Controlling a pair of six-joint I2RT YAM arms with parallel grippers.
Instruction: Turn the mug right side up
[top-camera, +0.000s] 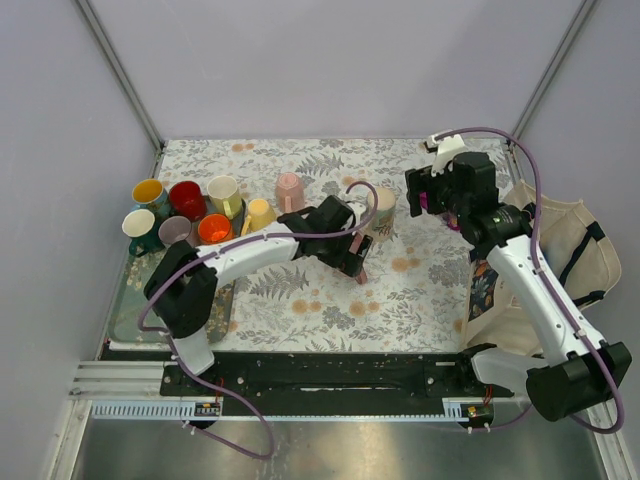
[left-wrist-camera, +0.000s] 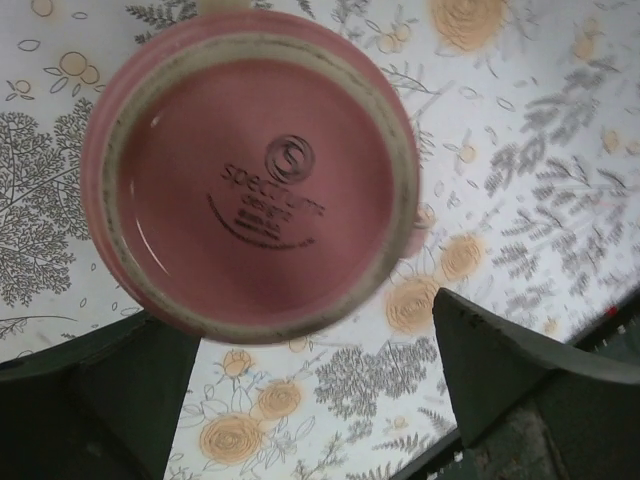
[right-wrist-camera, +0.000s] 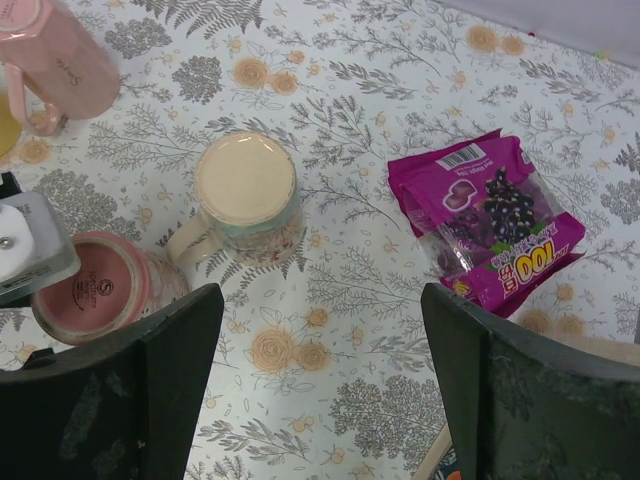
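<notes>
The pink mug lies at the middle of the table (top-camera: 360, 252), mostly under my left gripper (top-camera: 350, 262). Its base (left-wrist-camera: 250, 190) with printed lettering fills the upper left wrist view, just beyond the open fingers, nothing gripped. In the right wrist view its pink base shows on the left, partly behind my left gripper. My right gripper (top-camera: 432, 190) is raised at the back right, its fingers apart with nothing between them.
Several mugs stand on a tray (top-camera: 150, 310) at left. A pink mug (top-camera: 290, 190), yellow mug (top-camera: 258, 215) and cream mug (right-wrist-camera: 245, 185) are nearby. A purple bag (right-wrist-camera: 500, 230) and cloth bin (top-camera: 580, 250) are at right.
</notes>
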